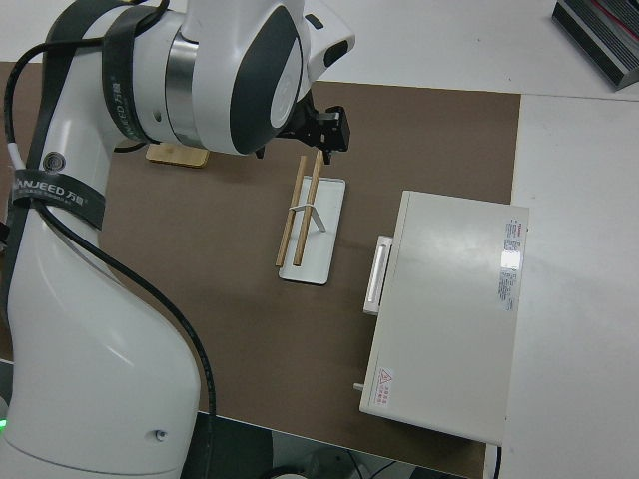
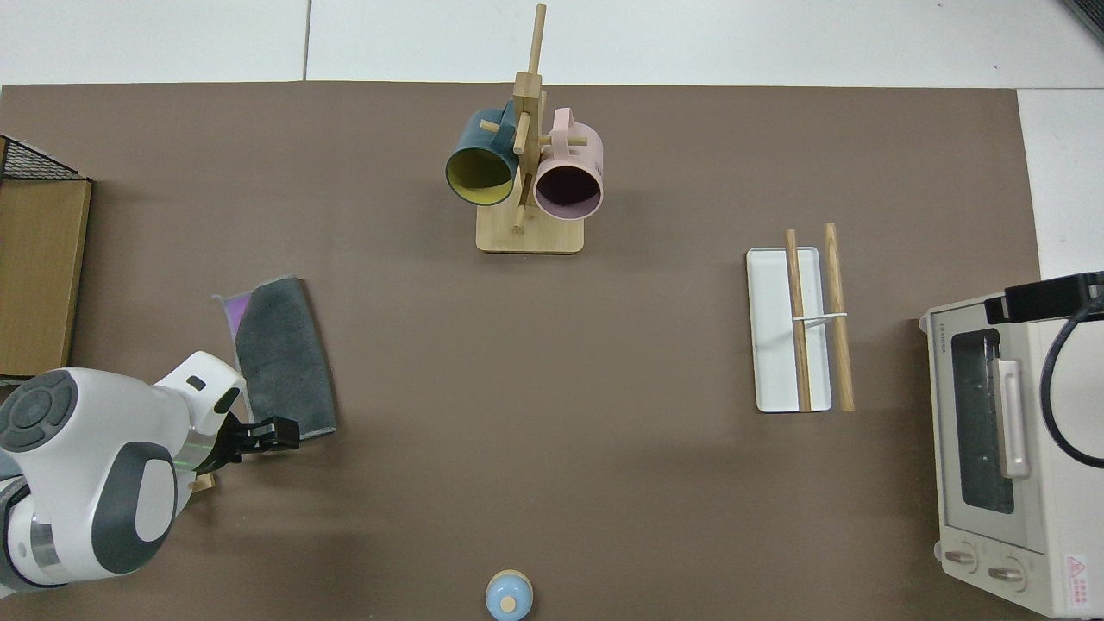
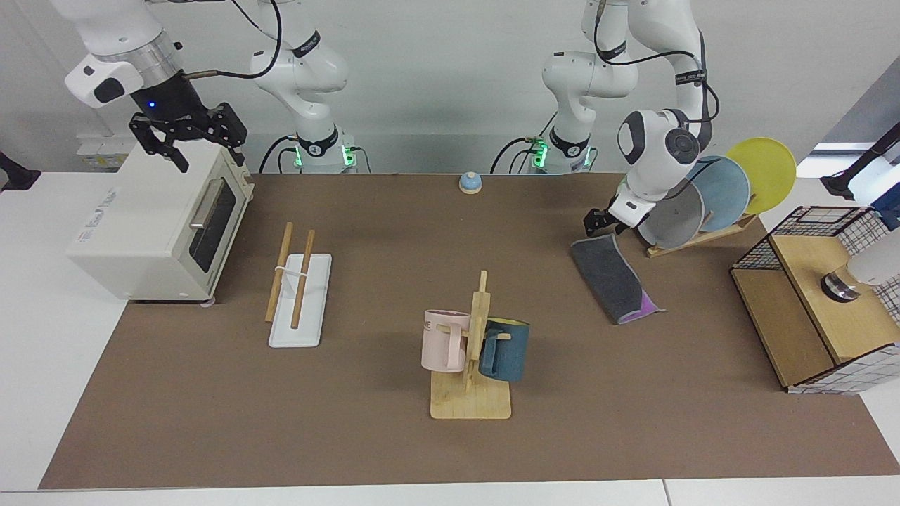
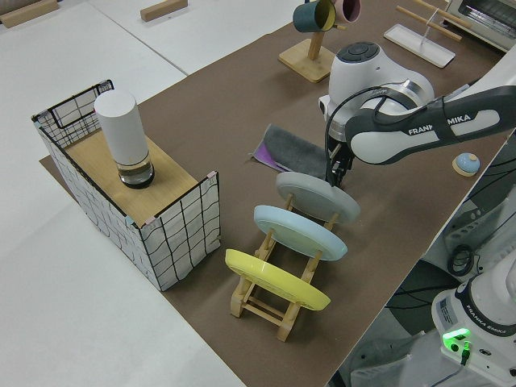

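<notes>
A white arm's black gripper (image 2: pixel 271 435) hangs near the grey towel (image 2: pixel 285 352) with its purple corner and by a rack of plates, grey, blue (image 3: pixel 723 185) and yellow (image 3: pixel 763 173). Its fingers are too small to judge. The other arm's black gripper (image 3: pixel 190 139) hangs above the white oven (image 3: pixel 143 236). A blue mug (image 2: pixel 473 155) and pink mug (image 2: pixel 581 171) hang on a wooden stand. Two wooden sticks (image 2: pixel 839 362) lie level above a white base.
A wire-and-wood shelf (image 4: pixel 168 242) holding a white cylinder (image 4: pixel 121 129) stands at one side. A small blue round object (image 2: pixel 509 596) sits near the edge. The table's middle (image 2: pixel 559 393) is clear.
</notes>
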